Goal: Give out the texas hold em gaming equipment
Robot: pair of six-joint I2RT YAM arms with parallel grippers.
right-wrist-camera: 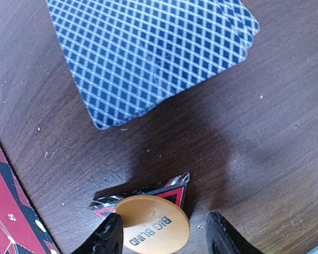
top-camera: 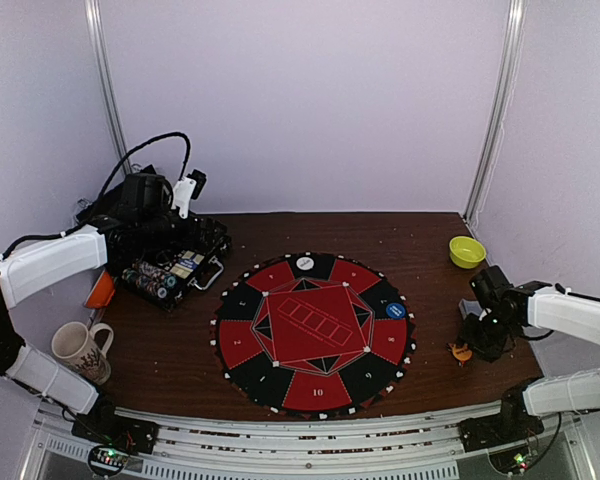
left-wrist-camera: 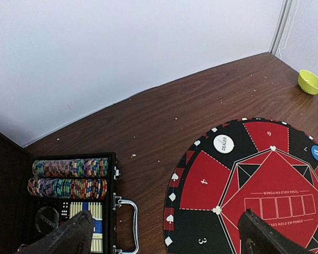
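The orange BIG BLIND button (right-wrist-camera: 156, 225) lies tilted on a small red-and-black folded piece (right-wrist-camera: 175, 191) right of the mat. My right gripper has one finger on each side of the button. Its left finger (right-wrist-camera: 114, 234) overlaps the button's edge, while a gap shows at the right. Over the chip case (left-wrist-camera: 113, 185) my left gripper hangs open and empty. On the round poker mat (top-camera: 320, 385) lie the white DEALER button (left-wrist-camera: 223, 144) and the blue button (top-camera: 395, 311).
Beyond the orange button lies a blue-patterned card stack (right-wrist-camera: 159, 53). A yellow-green bowl (top-camera: 467, 252) stands at the back right. At the left are a mug (top-camera: 78, 350) and an orange bowl (top-camera: 101, 290). The table behind the mat is clear.
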